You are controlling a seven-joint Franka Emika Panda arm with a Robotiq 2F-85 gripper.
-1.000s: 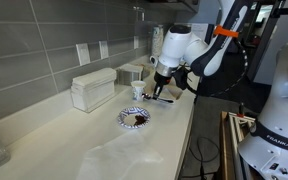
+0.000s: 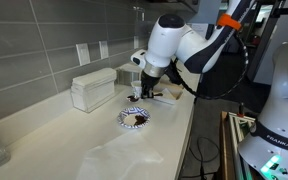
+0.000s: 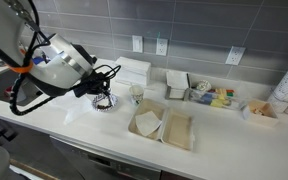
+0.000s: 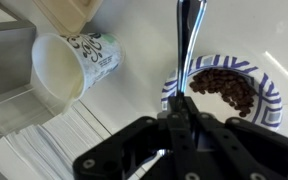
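Note:
A blue-and-white patterned plate (image 2: 134, 118) bears dark brown beans (image 4: 224, 88), heaped toward one side in the wrist view. My gripper is shut on a shiny metal utensil (image 4: 190, 35), seemingly a spoon; its far end runs out of the wrist view. In that view the fingers overlap the plate's near rim. A white paper cup (image 4: 94, 55) with green print is to the left of the utensil. From the second exterior side, the cup (image 3: 136, 94) stands right of the plate (image 3: 103, 104), and my gripper is over the plate's area.
A white box-like holder (image 2: 93, 90) stands against the tiled wall. Cardboard trays (image 3: 146, 122) lie right of the cup, with a basket of packets (image 3: 222, 98) behind them. A clear bag or sheet (image 2: 119, 158) covers part of the front counter.
The arm has swung toward the plate, coming nearer in the first exterior view. It now covers part of the cup there. The plate has stayed put.

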